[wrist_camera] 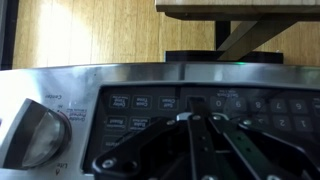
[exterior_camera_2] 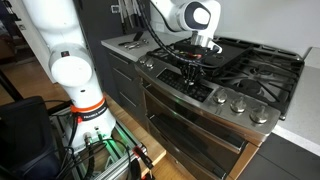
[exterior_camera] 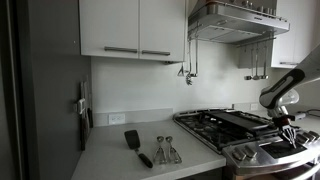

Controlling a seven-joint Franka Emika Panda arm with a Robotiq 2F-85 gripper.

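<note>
My gripper is shut, with nothing showing between its fingers, over the dark keypad (wrist_camera: 130, 115) of the stove's control panel in the wrist view. Whether the fingertips touch the keypad is hard to tell. A silver knob (wrist_camera: 42, 138) sits to the left of the keypad. From the side, the gripper (exterior_camera: 289, 133) points down at the stove front at the far right. In exterior view 2 the gripper (exterior_camera_2: 190, 73) is above the panel, between knobs on both sides, and the arm partly hides the keypad.
Behind the panel lie the black burner grates (exterior_camera_2: 262, 68). A black spatula (exterior_camera: 136, 145) and metal tools (exterior_camera: 167, 152) rest on the white counter (exterior_camera: 110, 160) left of the stove. A range hood (exterior_camera: 236, 20) hangs above. Drawer fronts (exterior_camera_2: 195, 135) stand below the panel.
</note>
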